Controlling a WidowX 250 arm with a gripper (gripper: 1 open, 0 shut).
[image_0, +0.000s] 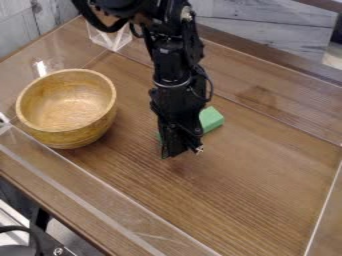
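My gripper is low over the wooden table at the centre, in front of a green block, which it largely hides. Whether anything is between its fingers is hidden; it appears shut.
A tan bowl stands at the left. A clear container is at the back left. The front and right of the table are bare.
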